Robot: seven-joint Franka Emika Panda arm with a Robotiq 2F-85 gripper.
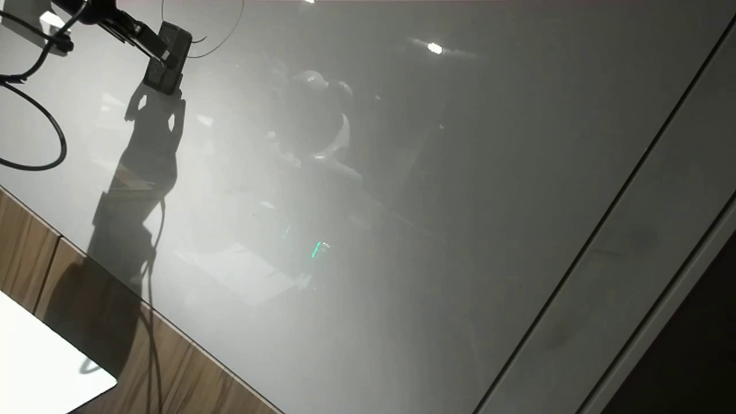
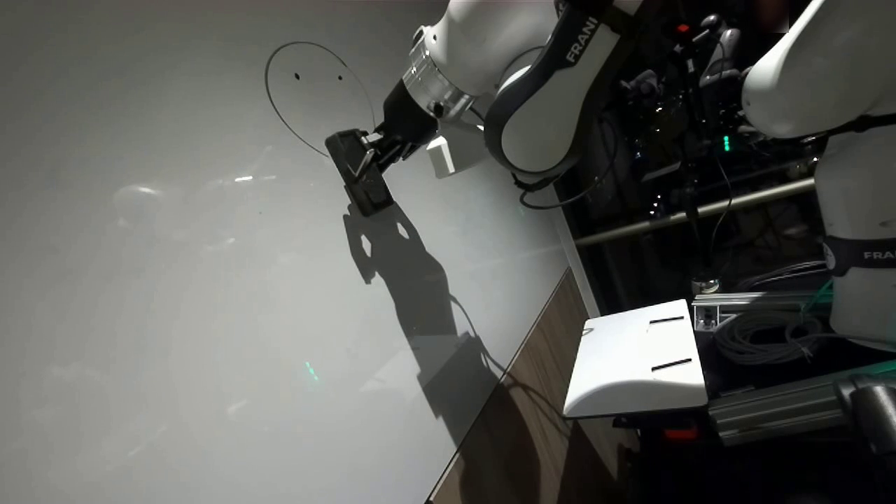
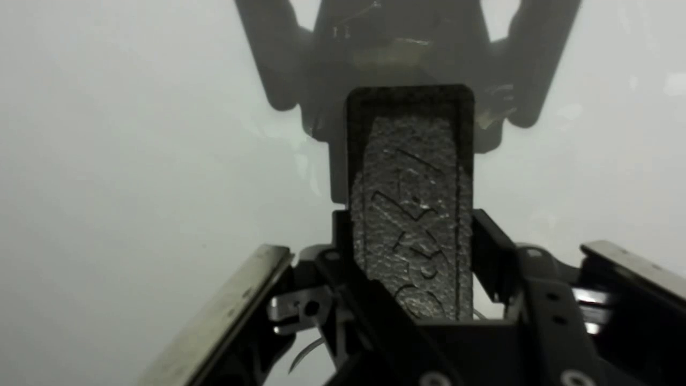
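Observation:
A dark rectangular whiteboard eraser (image 3: 411, 193) with raised lettering is clamped across its width by my gripper, one finger on either side. In exterior view 2 the eraser (image 2: 358, 176) is at or very close to the whiteboard (image 2: 185, 311); a gap cannot be made out. A thin black drawn circle (image 2: 270, 91) with two dots inside lies up and left of it, its line broken near the eraser. Part of that curve (image 1: 231, 33) and a short stroke (image 1: 200, 40) also show right of the eraser (image 1: 168, 58) in exterior view 1.
A wood-grain panel (image 1: 172, 345) borders the board along its lower edge, with a white box (image 2: 638, 353) beside it. A black cable (image 1: 61, 131) loops from the arm. Most of the whiteboard is bare, apart from reflections and the arm's shadow.

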